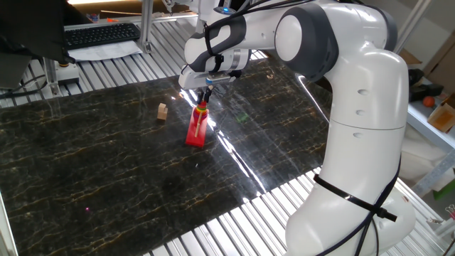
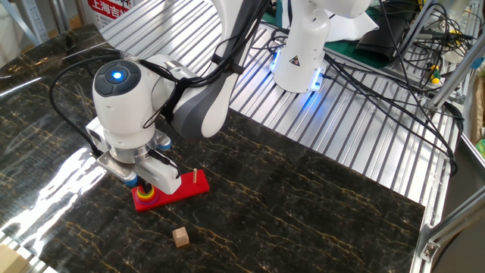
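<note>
A red board (image 1: 195,136) lies flat on the dark marbled mat. One bare wooden peg (image 2: 195,176) stands up from it, and at its other end sit stacked rings (image 2: 145,194), yellow among them. My gripper (image 1: 205,98) points down right at that ringed end, its dark fingers close above or touching the stack. Whether the fingers are parted or closed on a ring is too small and too covered to tell. In exterior view 2 the hand hides much of the fingers. A small wooden block (image 1: 162,112) rests on the mat beside the board, clear of the gripper.
Wide stretches of the mat (image 1: 92,171) are empty. Ribbed metal tabletop (image 2: 356,121) borders it, with a keyboard (image 1: 102,35) at the back left in exterior view 1. The arm's own white robot base (image 2: 298,64) and loose cables stand beyond the mat.
</note>
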